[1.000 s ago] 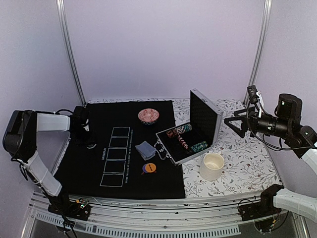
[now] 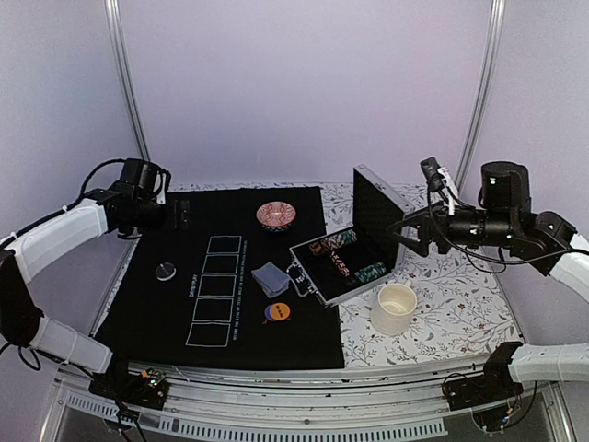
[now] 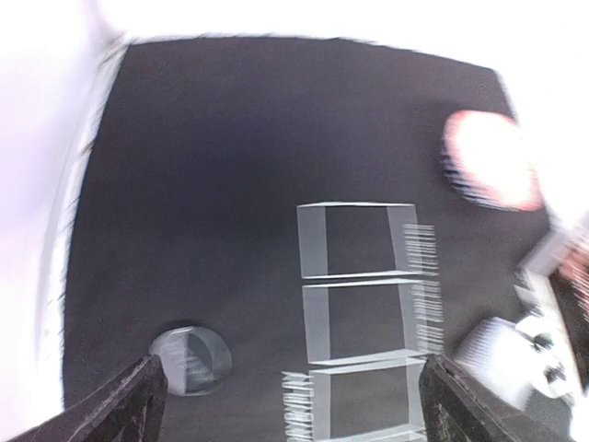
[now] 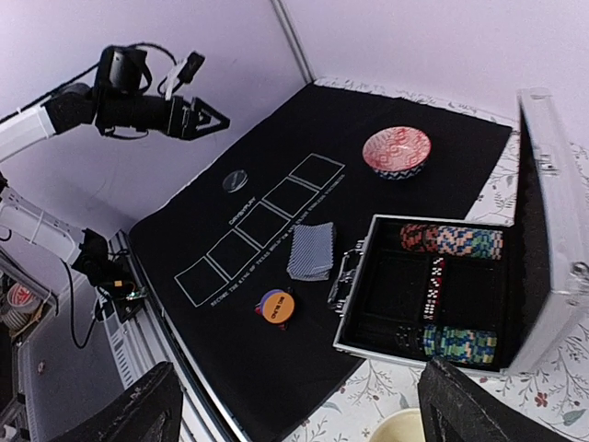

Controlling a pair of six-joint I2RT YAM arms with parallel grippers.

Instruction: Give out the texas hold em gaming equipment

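An open silver case (image 2: 340,296) holds rows of chips: red-green chips (image 2: 333,242), red-white dice-like pieces (image 2: 339,263) and green chips (image 2: 370,273). On the black mat (image 2: 129,318) lie a round clear disc (image 2: 166,272), a blue-grey stack (image 2: 270,279) and an orange disc (image 2: 277,312) over something purple. My left gripper (image 2: 184,215) stands open and empty above the mat's far left, clear of the disc, which shows in the left wrist view. Beside the case's raised lid (image 2: 405,204), my right gripper (image 2: 407,238) is open, nothing between its fingers.
A red patterned bowl (image 2: 276,216) sits at the mat's back. Right of the mat, a cream cup (image 2: 394,308) stands before the case. White outlined boxes (image 2: 217,285) on the mat are empty. The raised lid is a tall obstacle.
My left gripper has risen and moved away from the clear disc, which lies uncovered on the mat. The right gripper has moved left toward the case lid.
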